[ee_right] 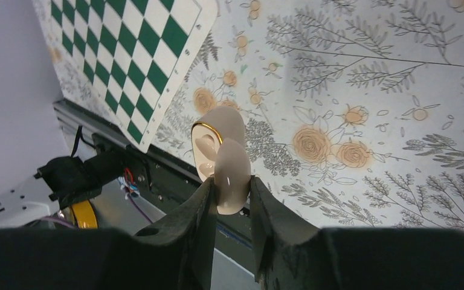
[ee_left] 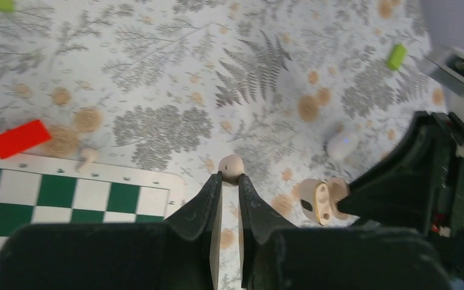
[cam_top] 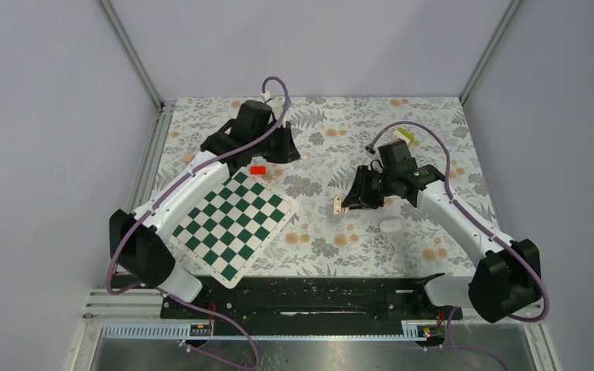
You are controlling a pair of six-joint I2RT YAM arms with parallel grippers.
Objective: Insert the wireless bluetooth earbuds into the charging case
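Note:
My left gripper is raised, shut on a small white earbud (ee_left: 231,166) at its fingertips. A second, blurred small white piece (ee_left: 87,157), apparently the other earbud, lies by the checkerboard's edge in the left wrist view. My right gripper holds the open beige charging case (ee_right: 223,130) by one half between its fingertips, at the middle right of the table in the top view (cam_top: 338,205); two pale hollows with a gold rim face up.
The checkerboard (cam_top: 236,224) lies at front left, a red block (ee_left: 19,139) by it. A white oval object (cam_top: 390,225) lies right of the case; a green item (cam_top: 404,135) at back right. The table's centre is fairly clear.

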